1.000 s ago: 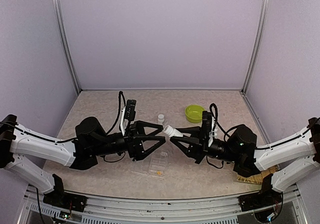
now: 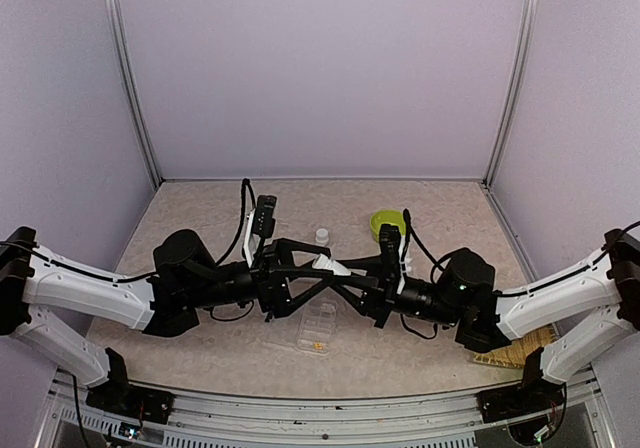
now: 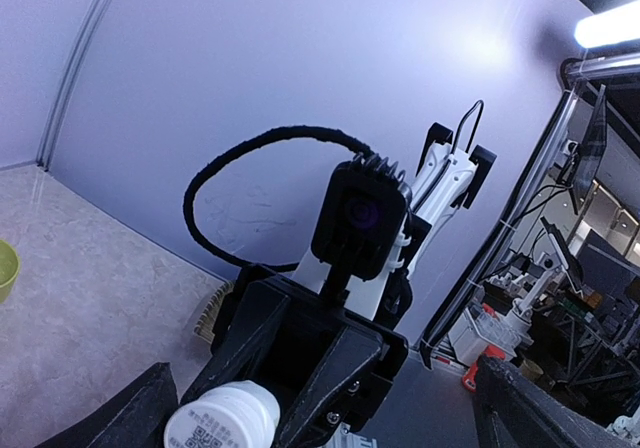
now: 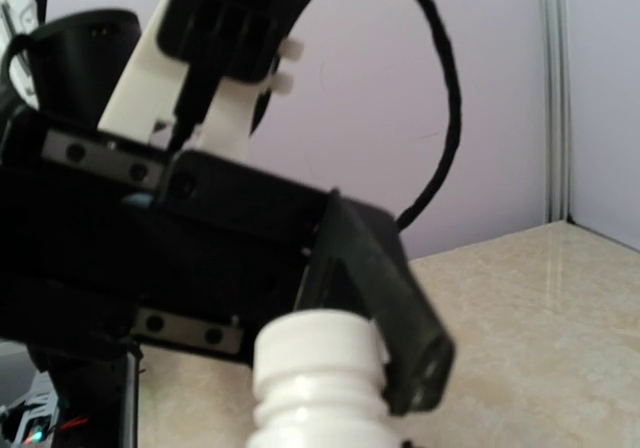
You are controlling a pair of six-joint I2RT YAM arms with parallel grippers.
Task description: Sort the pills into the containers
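Observation:
A white capped bottle (image 2: 328, 264) is held in the air over the middle of the table, with my right gripper (image 2: 352, 273) shut on it. Its cap (image 4: 318, 350) points toward the left arm. My left gripper (image 2: 318, 274) is open, its fingers on either side of the cap end; in the left wrist view the cap (image 3: 222, 418) shows between them, and I cannot tell whether they touch it. Below the grippers, a clear pill box (image 2: 317, 326) with a few coloured pills lies on the table. Another white bottle (image 2: 322, 236) stands behind the grippers.
A green bowl (image 2: 388, 219) sits at the back right of centre. At the front right lies a woven mat (image 2: 515, 348), partly covered by the right arm. The back left of the table (image 2: 200, 213) is free.
My right gripper has moved left with the bottle, bringing the cap end between the left fingers. The left gripper has shifted slightly right.

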